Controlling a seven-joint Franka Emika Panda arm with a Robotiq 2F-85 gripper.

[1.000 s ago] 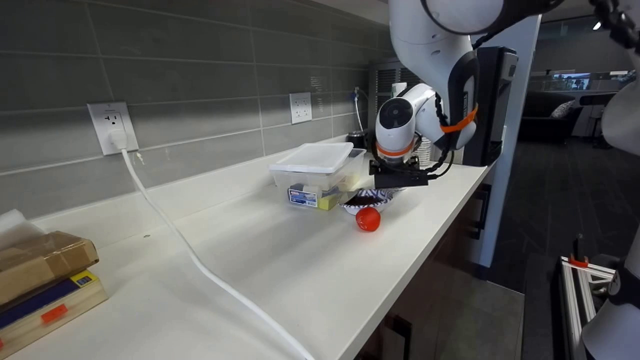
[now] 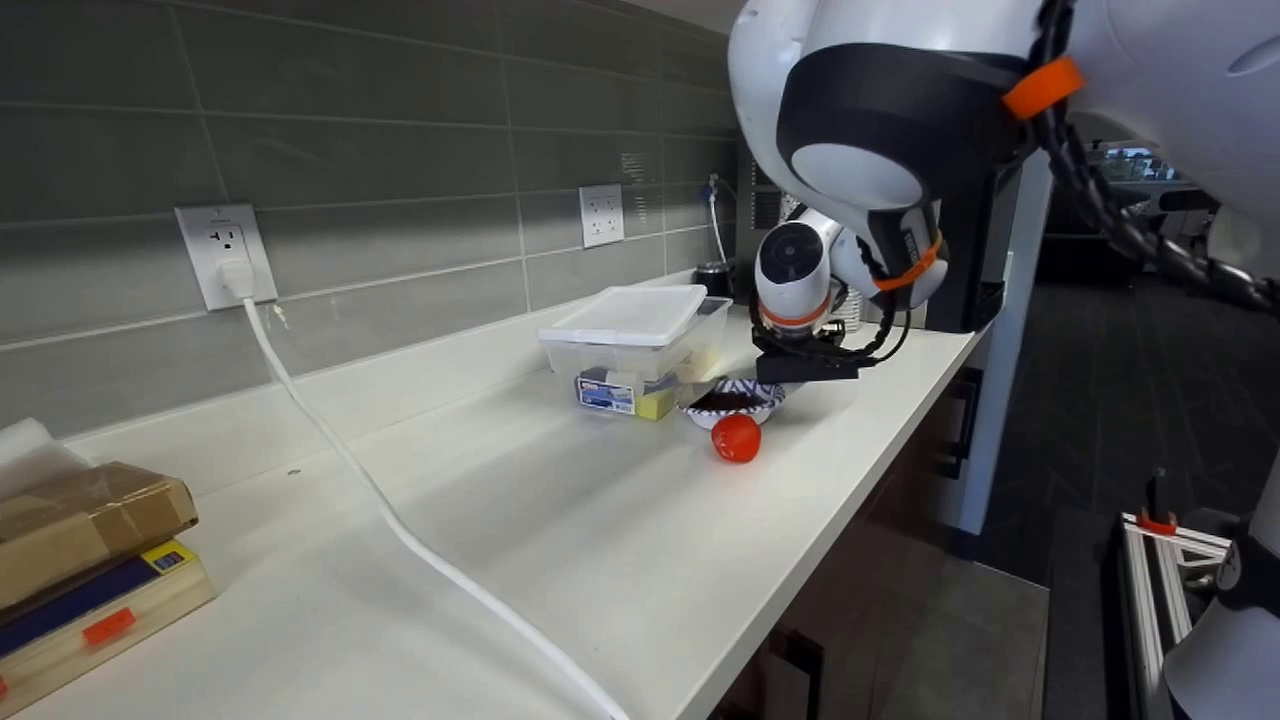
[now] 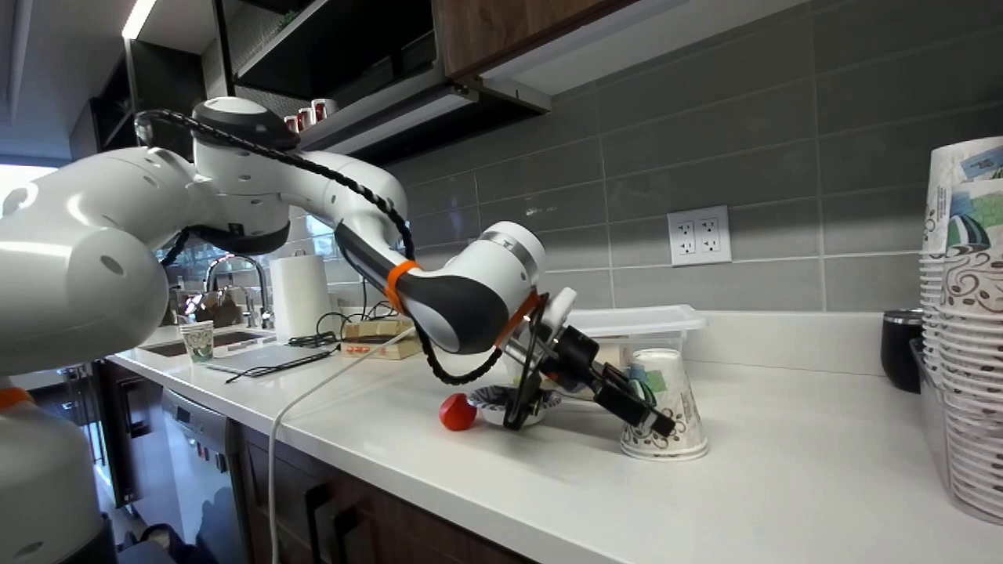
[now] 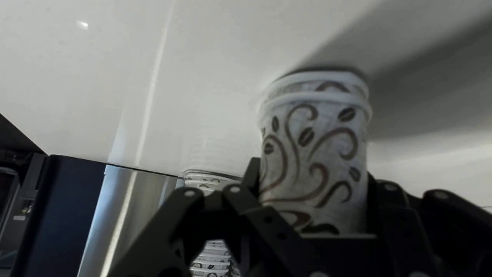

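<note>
Upside down on the counter stands a patterned paper cup (image 3: pixel 684 413), its rim down. Two rims show on the cup (image 4: pixel 318 138) in the wrist view, so it looks like two nested together. My gripper reaches around this cup, with a dark finger close along each side. Whether the pads press on it cannot be made out. In exterior view 2 a black finger (image 3: pixel 639 409) crosses in front of the cup, low over the counter. Exterior view 1 does not show the cup.
A tall stack of paper cups (image 3: pixel 968 376) stands at the right. Behind the arm are a lidded clear bin (image 2: pixel 630 336), a patterned bowl (image 2: pixel 732 408) and a red object (image 2: pixel 737 439). The counter (image 3: pixel 799 470) between the cup and the stack is free.
The upper arm has swung lower and nearer in exterior view 1. The wrist and gripper have shifted only slightly. Bin, bowl and red object are unmoved.
</note>
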